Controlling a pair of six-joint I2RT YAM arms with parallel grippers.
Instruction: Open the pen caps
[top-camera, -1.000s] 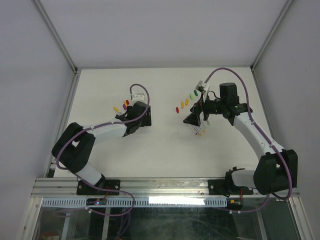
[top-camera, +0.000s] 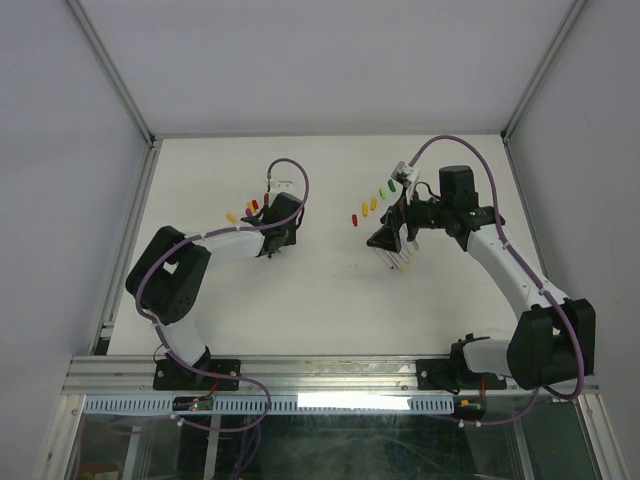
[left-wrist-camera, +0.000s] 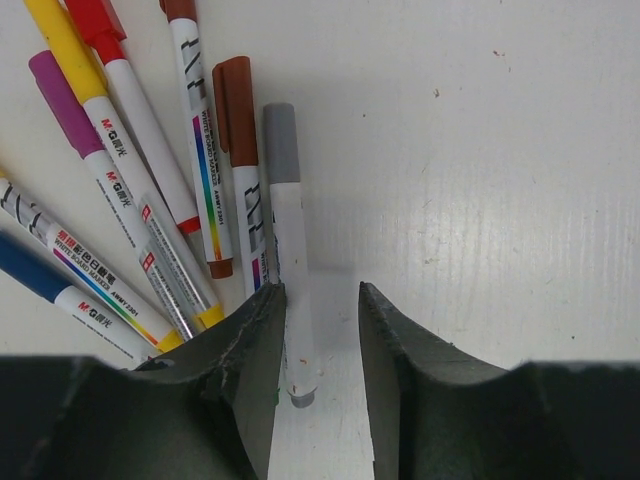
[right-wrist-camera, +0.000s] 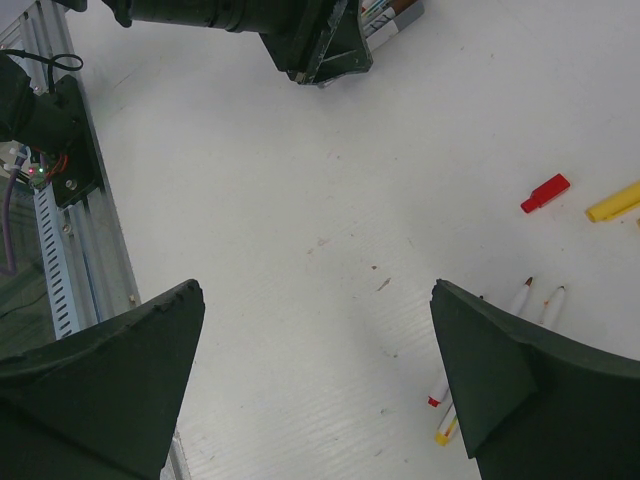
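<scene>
My left gripper is open over a grey-capped marker (left-wrist-camera: 288, 230), whose lower body runs behind and between the fingers. Brown (left-wrist-camera: 239, 110), red (left-wrist-camera: 100, 27), yellow, purple and blue-capped markers lie to its left, partly under the arm in the top view. My right gripper stands open above bare table, left of a group of uncapped pens (right-wrist-camera: 442, 425). Loose caps lie behind it, including a red cap (right-wrist-camera: 545, 192) and a yellow cap (right-wrist-camera: 612, 203).
The white table (top-camera: 320, 300) is clear at the front middle. Metal rails (top-camera: 300, 370) edge the front. The left arm shows at the top of the right wrist view.
The left arm has shifted from about a second ago, its forearm swinging slightly back and turning over the pens. The right arm and loose caps are unchanged.
</scene>
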